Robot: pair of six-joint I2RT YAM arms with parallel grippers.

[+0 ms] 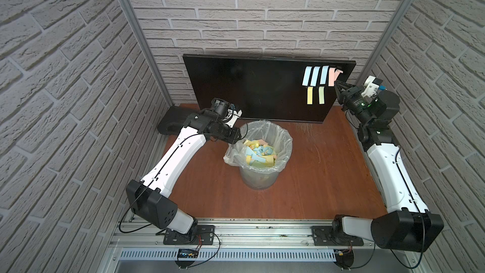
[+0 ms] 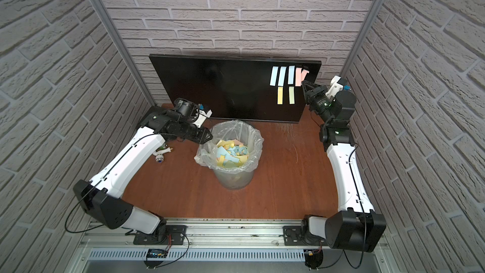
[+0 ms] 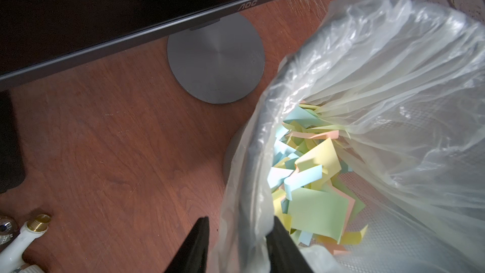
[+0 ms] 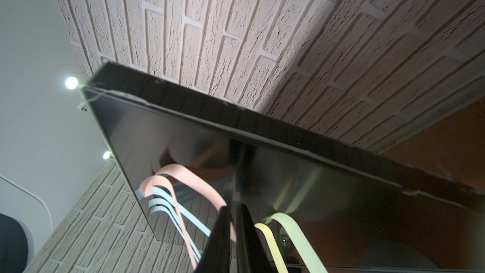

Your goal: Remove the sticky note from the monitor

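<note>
The black monitor (image 1: 252, 86) carries sticky strips at its upper right: blue notes (image 1: 314, 75), pink notes (image 1: 332, 75) and a lower row with a yellow note (image 1: 310, 95) and a green note (image 1: 321, 95). My right gripper is shut just at the pink notes, with a pink strip (image 4: 199, 184) curving behind its fingertips; whether that strip is caught cannot be seen. My left gripper is shut on the rim of the clear bag (image 3: 399, 60) lining a bin, which holds many loose coloured notes (image 3: 315, 207).
The bin (image 1: 257, 179) stands mid-table before the monitor. A dark object (image 1: 169, 120) lies at the back left, with metal fittings (image 2: 160, 156) near it. The table (image 1: 328, 172) is clear at the front and right.
</note>
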